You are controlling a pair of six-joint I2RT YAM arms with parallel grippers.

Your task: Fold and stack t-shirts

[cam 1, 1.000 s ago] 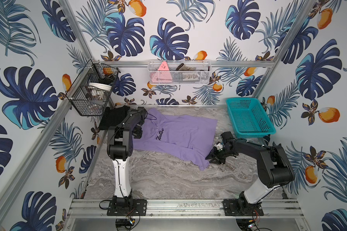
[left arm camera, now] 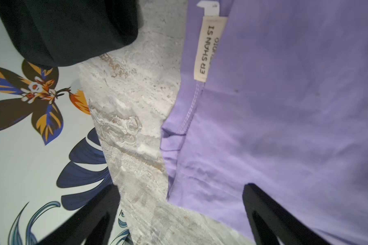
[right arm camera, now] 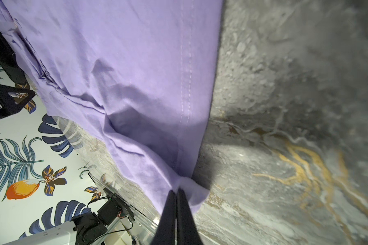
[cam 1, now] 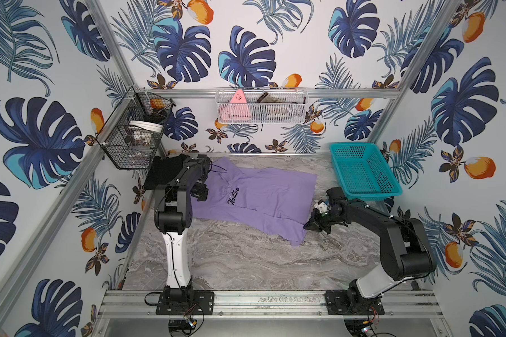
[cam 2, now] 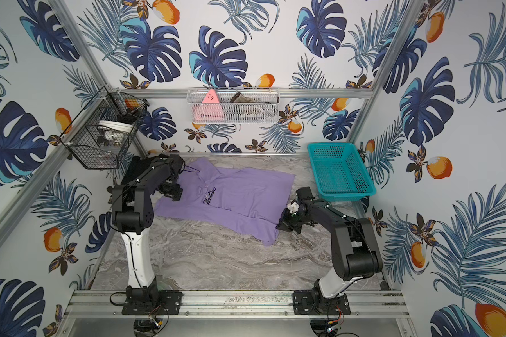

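A lavender T-shirt [cam 1: 264, 191] with black "Native" lettering lies spread on the marble table, its front edge partly turned over. My left gripper hangs open above the shirt's left edge, where a label [left arm camera: 207, 47] shows, with nothing between its fingers. My right gripper is shut at the shirt's near right corner, at the end of the turned edge; the fabric there rises to the fingertips, apparently pinched.
A black cloth [left arm camera: 65, 24] lies back left, below a wire basket [cam 1: 129, 140]. A teal basket [cam 1: 365, 191] sits back right. The table's front is bare marble [cam 1: 236, 258].
My right gripper has moved slightly back and to the right, and the shirt's near right corner has shifted slightly with it. The left arm has moved very little.
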